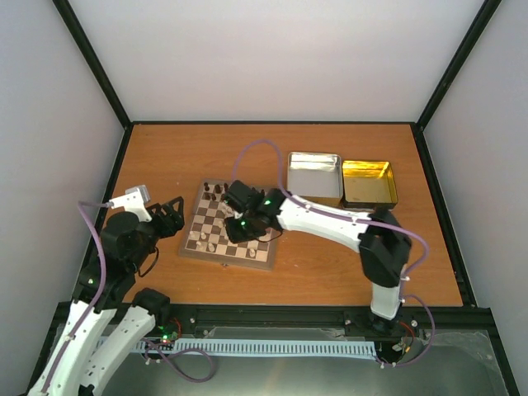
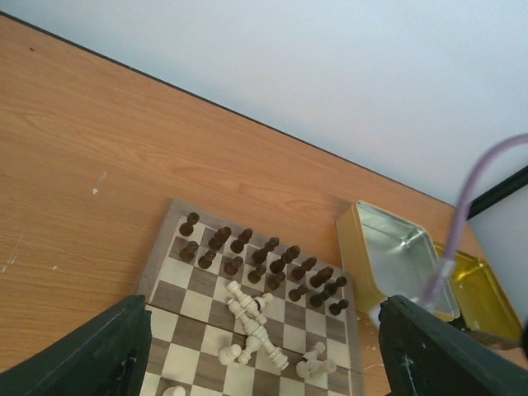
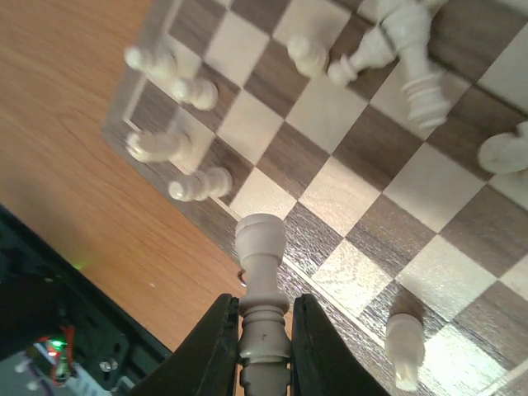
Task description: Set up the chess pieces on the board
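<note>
The wooden chessboard (image 1: 264,257) has dark pieces standing along its back rows (image 2: 218,238), white pieces lying in the middle (image 2: 253,330), and several standing near one edge (image 3: 198,91). My right gripper is shut on a white chess piece (image 3: 261,256), held upright or nearly so above the board near its front; the top view hides it behind the arm. My left gripper (image 1: 176,213) hangs left of the board, its fingers apart with nothing visible between them in the left wrist view.
A silver tin (image 1: 313,173) and a gold tin (image 1: 369,179) stand right of the board at the back. The table is clear left of the board (image 2: 74,206) and along its front.
</note>
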